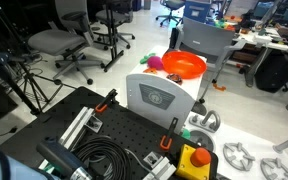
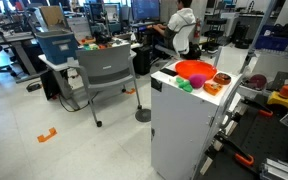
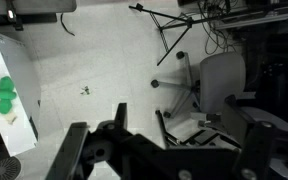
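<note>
In the wrist view my gripper hangs over bare floor, its dark fingers apart and nothing visible between them. It does not show in either exterior view. On the white cabinet [image 2: 180, 130] lies an orange plate [image 1: 183, 65]. Near the plate are a purple item [image 2: 197, 80], a green item [image 2: 183, 84], an orange item [image 2: 213, 88] and a brown round item [image 2: 222, 78]. The green item [image 3: 4, 95] appears at the wrist view's left edge, on the white top, well to the side of the gripper.
A grey chair [image 2: 108, 78] stands on open floor behind the cabinet. Beside the cabinet, a dark cart top [image 1: 124, 125] carries coiled black cable [image 1: 102, 158] and a yellow box with a red button [image 1: 195, 160]. Another office chair [image 3: 222, 80] shows in the wrist view.
</note>
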